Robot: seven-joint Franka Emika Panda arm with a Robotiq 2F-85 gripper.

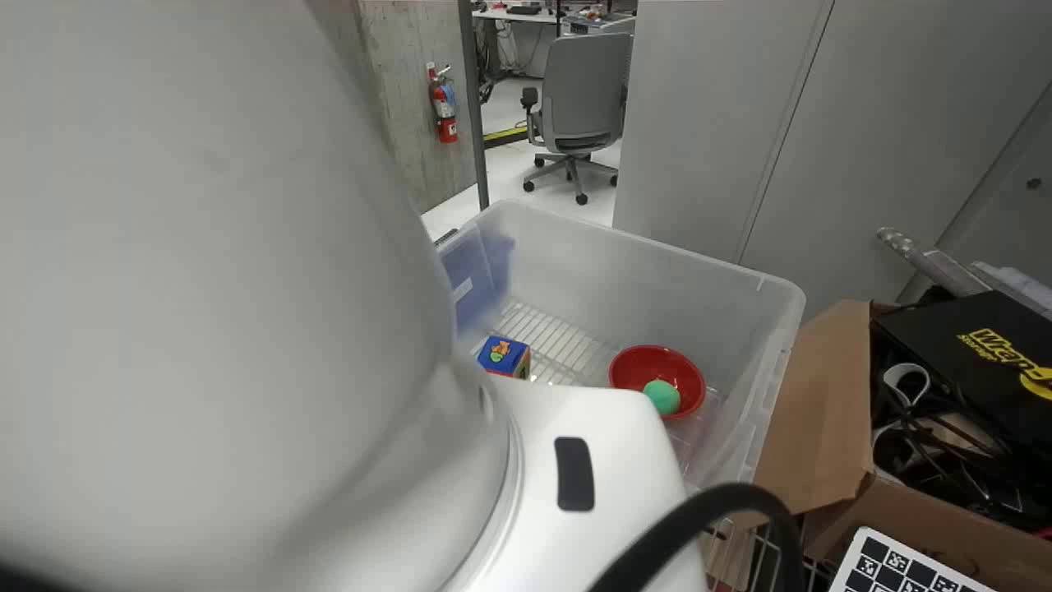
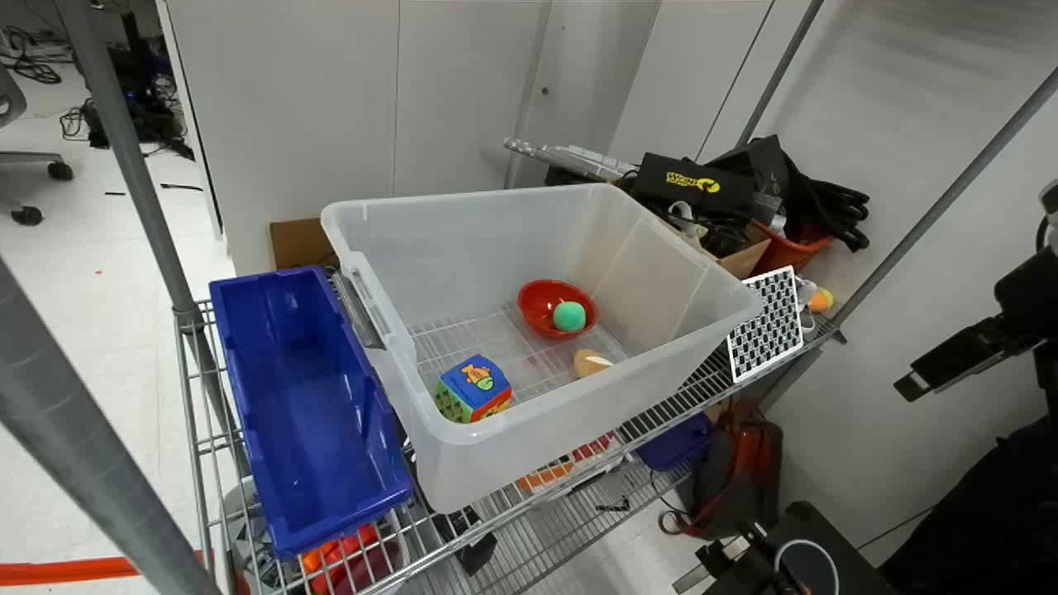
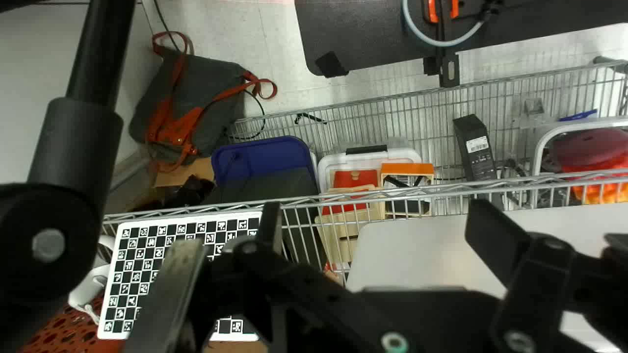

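Observation:
My gripper stands open in the wrist view, its two dark fingers (image 3: 491, 241) wide apart with nothing between them. The clear plastic bin (image 2: 476, 205) holds a red bowl (image 2: 536, 297) with a green ball (image 2: 568, 316) in it. A colourful picture cube (image 2: 474, 387) lies near the bin's front left corner. Close to the front wall is a tan, rounded object (image 2: 589, 363). From exterior view 1, my white arm (image 1: 611, 444) covers much of the bin; the bowl (image 1: 631, 365), ball (image 1: 662, 396) and cube (image 1: 504, 355) still show.
An empty blue bin (image 2: 307, 416) sits left of the clear one on the wire shelf (image 2: 555, 496). To the right are a cluttered cardboard box (image 1: 828, 395) and a patterned marker board (image 2: 765, 324). A dark device (image 2: 977, 337) juts in from the right edge.

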